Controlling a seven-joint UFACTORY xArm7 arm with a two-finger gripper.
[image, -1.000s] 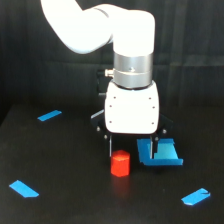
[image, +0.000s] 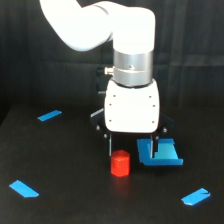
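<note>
A small red block (image: 120, 163) stands on the dark table. The white gripper (image: 131, 145) hangs above it and slightly to its right, with thin dark fingers apart, one near the block's upper left and the other over the blue item. Nothing shows held between them. A blue square item (image: 160, 157), possibly a tray, lies just right of the red block, partly behind the gripper.
Blue tape strips lie on the table (image: 70, 200) at the back left (image: 49, 114), front left (image: 24, 189) and front right (image: 196, 197). The left side and front centre are clear.
The arm and gripper have shifted very slightly to the right. The red block appears in the same place.
</note>
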